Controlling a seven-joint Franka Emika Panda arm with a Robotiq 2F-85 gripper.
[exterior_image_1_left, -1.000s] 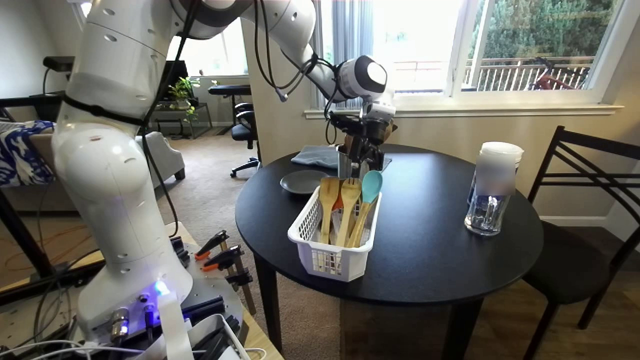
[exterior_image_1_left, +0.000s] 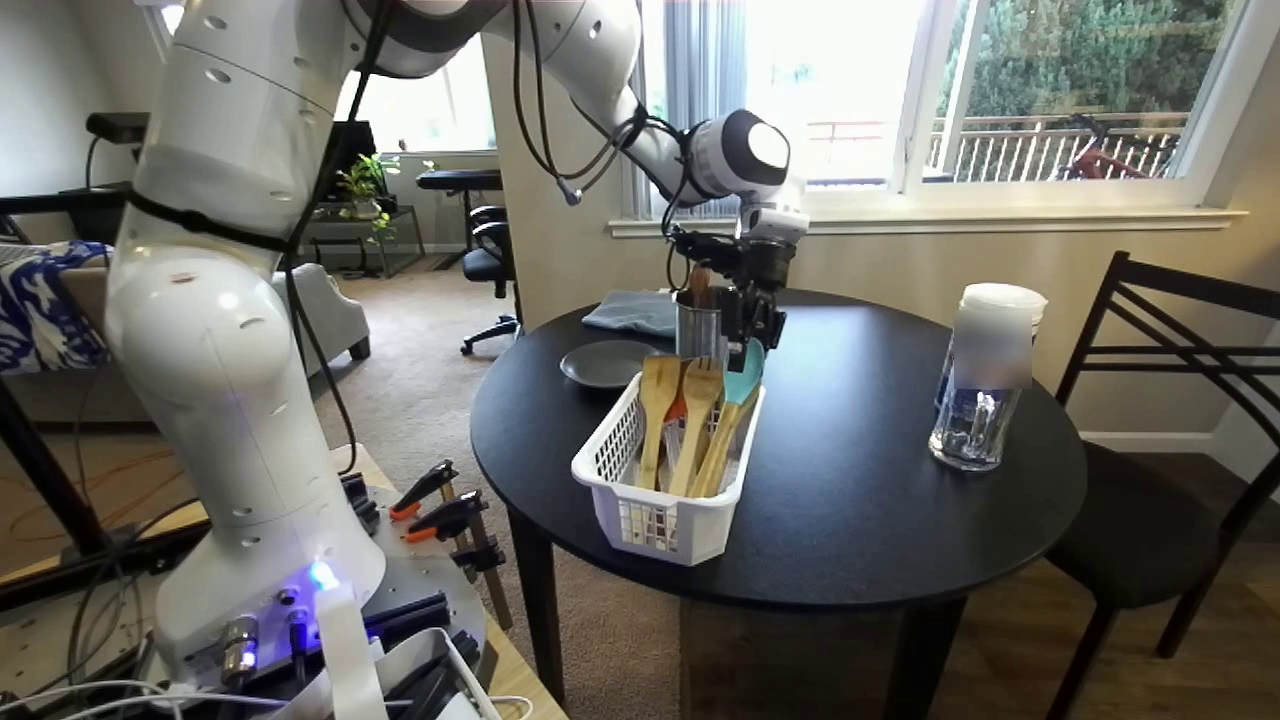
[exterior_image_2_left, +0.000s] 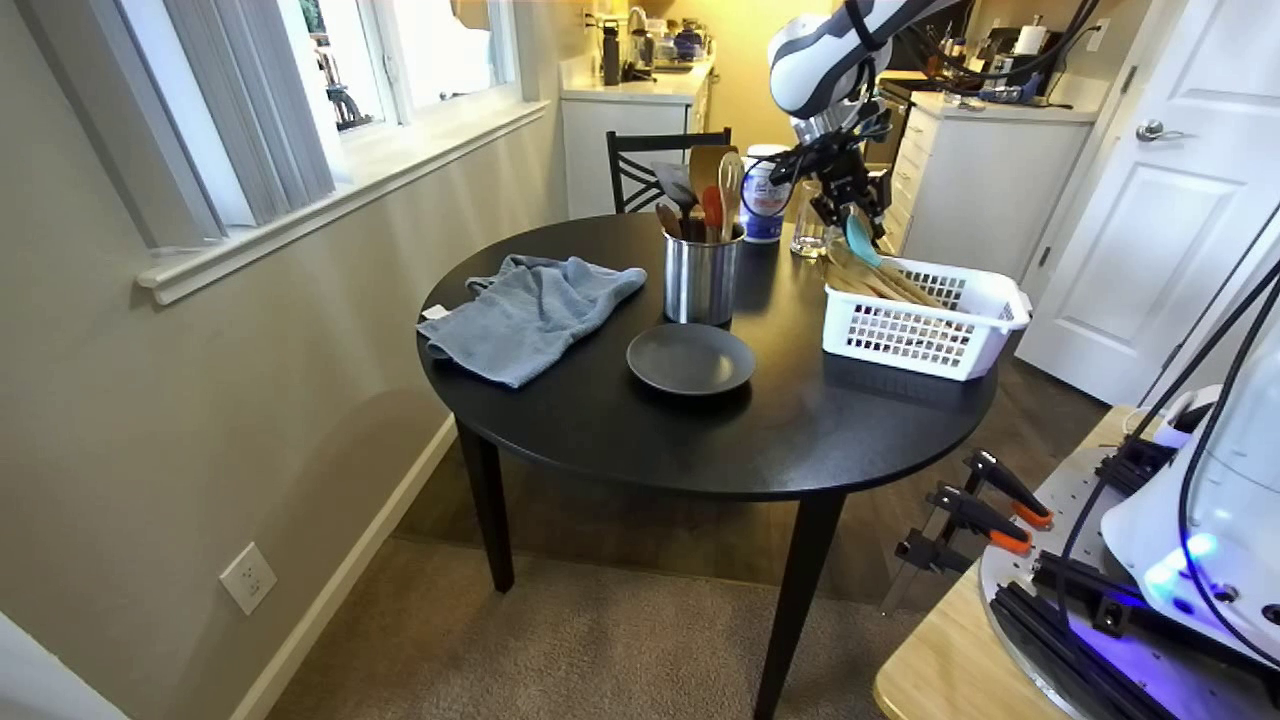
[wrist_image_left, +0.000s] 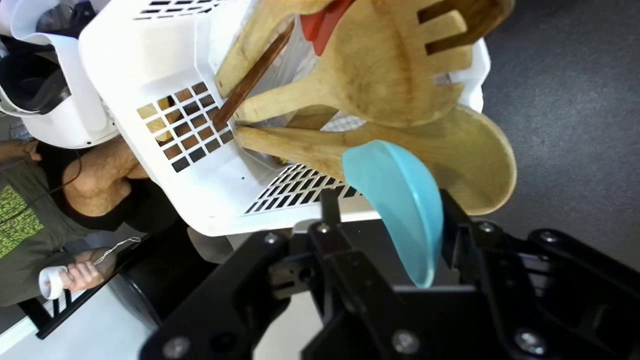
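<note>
A teal-headed spoon (wrist_image_left: 393, 186) rises from the white basket (wrist_image_left: 144, 84), standing out over its edge. My gripper is part open around the spoon's head in the wrist view. The right finger (wrist_image_left: 454, 231) is close against the teal head, while a gap shows beside the left finger (wrist_image_left: 328, 207). In exterior view 1 the gripper (exterior_image_1_left: 750, 330) is at the basket's far end, just above the teal spoon (exterior_image_1_left: 745, 374). Other wooden utensils lie in the basket, among them a slotted fork (exterior_image_1_left: 699, 390) and a spatula (exterior_image_1_left: 657, 390).
A steel holder (exterior_image_2_left: 699, 278) full of utensils, a dark plate (exterior_image_2_left: 691, 359) and a blue-grey cloth (exterior_image_2_left: 528, 314) share the black table. A clear jar (exterior_image_1_left: 967, 414) with a white-topped tub behind it is at the right. Bare tabletop (exterior_image_1_left: 858, 444) lies between basket and jar.
The gripper has shifted right in exterior view 1 and now meets the teal spoon's head. That head has turned and looks narrower; the basket has nudged slightly left.
</note>
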